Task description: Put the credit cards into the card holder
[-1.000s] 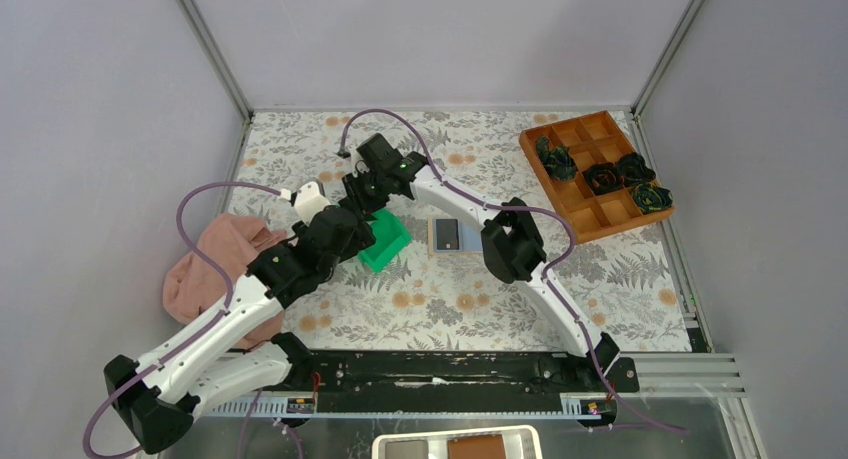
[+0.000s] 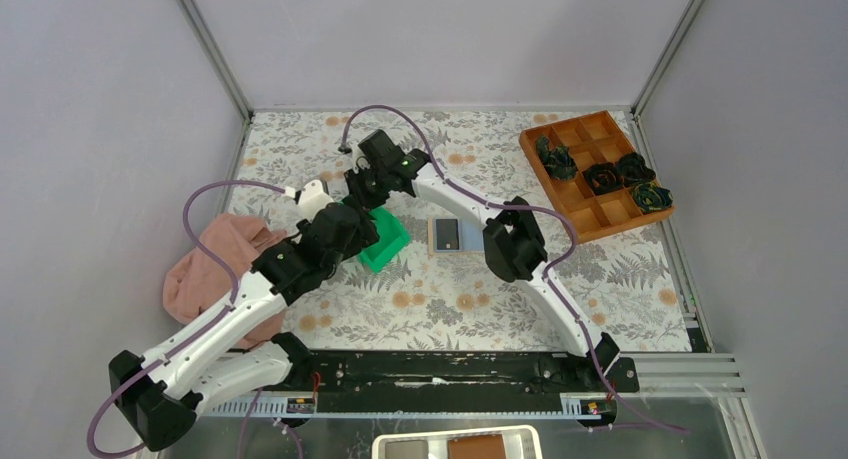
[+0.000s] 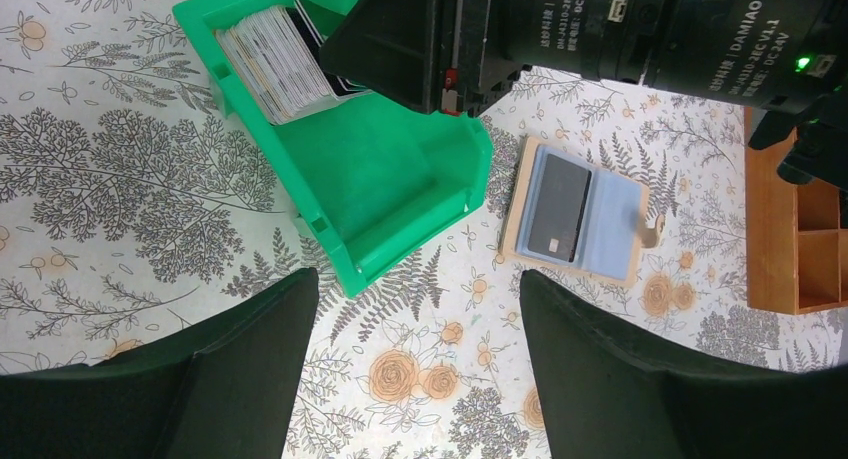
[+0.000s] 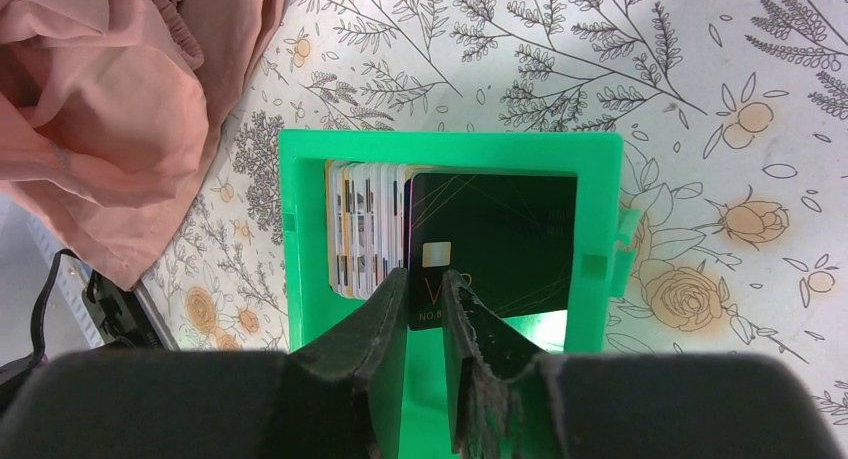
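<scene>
The green box (image 3: 390,159) holds a packed row of cards (image 4: 365,229) and, beside it, a black card (image 4: 490,229) marked NO.8. My right gripper is over the black card's lower left corner, fingers a little apart; whether they touch it is unclear. My left gripper stands open and empty near the box, its fingers wide apart. In the left wrist view a grey-blue card holder (image 3: 610,214) with a dark panel lies on a pale board, to the box's right.
A pink cloth (image 4: 120,99) lies at the left. A wooden compartment tray (image 2: 590,214) with dark bundles stands at the right. The front middle of the patterned mat is free. The right arm reaches across the back middle, close beside the left arm.
My right gripper has moved slightly up in the top view, toward the back. My left arm has shifted slightly right and toward the back.
</scene>
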